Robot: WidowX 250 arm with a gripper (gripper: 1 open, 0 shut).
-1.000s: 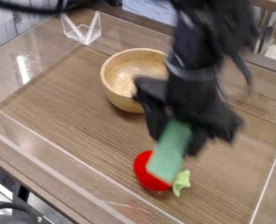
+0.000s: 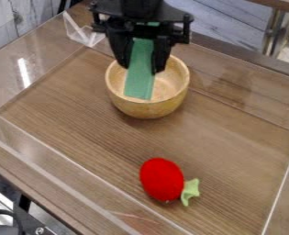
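Note:
A green object (image 2: 141, 66), held at the dark gripper (image 2: 140, 39) in the upper middle, hangs down over a wooden bowl (image 2: 164, 103); whether it touches the bowl I cannot tell. The fingertips are hard to make out, so the fingers' state is unclear. A red strawberry-like piece with a pale green leafy top (image 2: 161, 181) lies on the table in the lower middle.
The wooden table (image 2: 61, 147) is bare to the left and right. A clear plastic item is partly visible at the left edge, and a dark cable at the lower left.
The arm and green object have moved back and up from over the red piece to the bowl. The red piece stays on the table.

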